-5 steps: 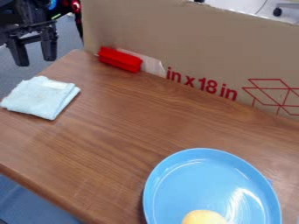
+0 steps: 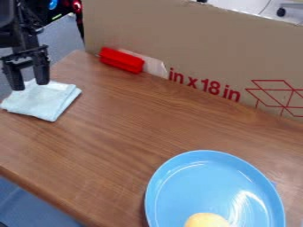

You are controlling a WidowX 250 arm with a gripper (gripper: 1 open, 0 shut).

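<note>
My black gripper [image 2: 28,73] is at the left edge of the view, low over a folded pale blue cloth [image 2: 42,101], with its fingers spread apart near the cloth's back part. I cannot tell whether they touch it. A blue plate [image 2: 245,186] with a round pale yellow item [image 2: 206,221] on it sits at the front right of the wooden table.
A red box-shaped object [image 2: 122,60] lies at the back against a cardboard wall [image 2: 201,40]. The middle of the table [image 2: 142,133] is clear. The table's front left edge drops to a blue-grey area.
The gripper has come down from above toward the cloth. The cloth, plate and red object have not visibly moved.
</note>
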